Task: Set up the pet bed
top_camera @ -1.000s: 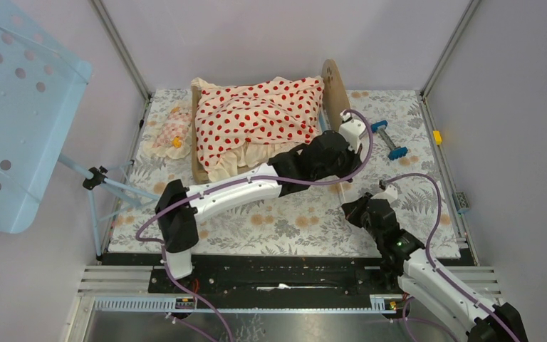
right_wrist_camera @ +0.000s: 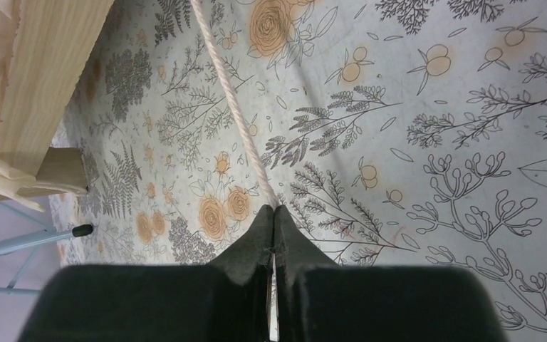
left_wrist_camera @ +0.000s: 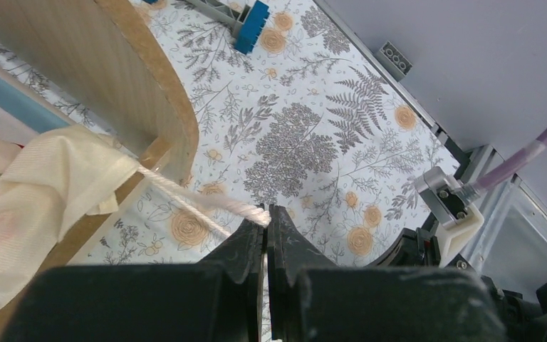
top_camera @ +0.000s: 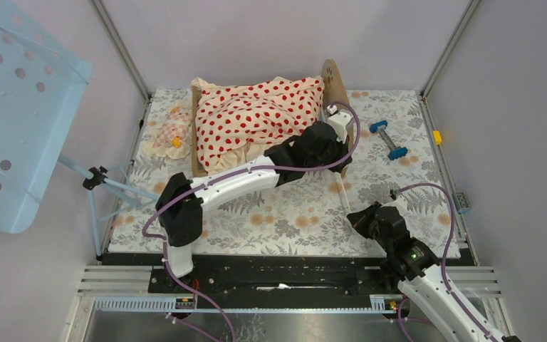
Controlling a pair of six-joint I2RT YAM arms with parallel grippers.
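A wooden pet bed frame (left_wrist_camera: 135, 57) holds a cushion with red berries (top_camera: 253, 114) and cream fabric (left_wrist_camera: 57, 178) at its corner. A white rope (left_wrist_camera: 185, 197) runs from that corner into my left gripper, which is shut on it near the frame's right end. The same cord (right_wrist_camera: 231, 100) stretches down toward the front right, where my right gripper is shut on it. In the top view the rope spans between the two grippers.
A grey-and-blue dumbbell-shaped tool (top_camera: 389, 140) lies at the back right. A small patterned bundle (top_camera: 169, 135) sits left of the bed. A light-blue perforated panel on legs (top_camera: 21, 121) stands at the far left. Floral mat is clear at the front middle.
My right gripper has moved slightly toward the front and right with the rope. My left gripper has shifted slightly toward the back and left.
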